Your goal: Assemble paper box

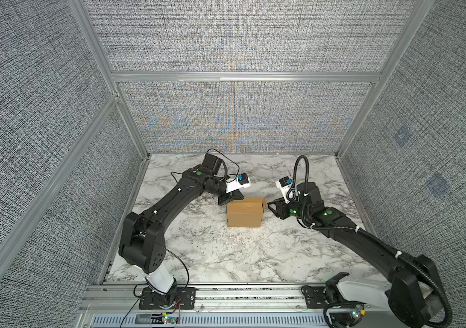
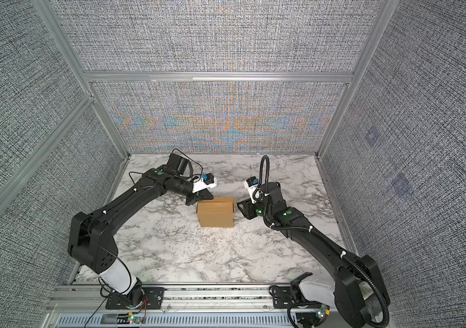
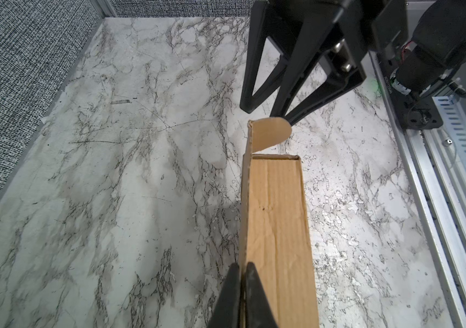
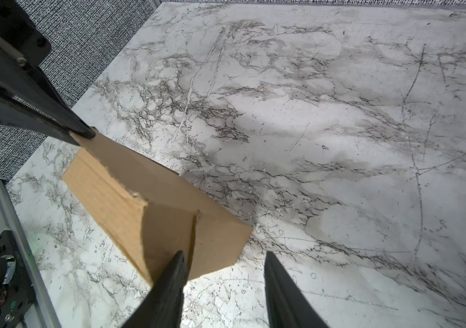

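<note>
A brown cardboard box (image 1: 243, 214) (image 2: 215, 214) stands in the middle of the table. My left gripper is shut on the top edge at the box's far end in the right wrist view. A small tab (image 3: 268, 132) sticks out at the other end, beside my right gripper. That gripper is part open, its blurred fingers at the box's near end, one in front of the cardboard. Nothing is seen held between them.
The marble table (image 1: 233, 257) is clear around the box. Metal rails (image 1: 249, 292) run along the front, and textured walls enclose the back and sides.
</note>
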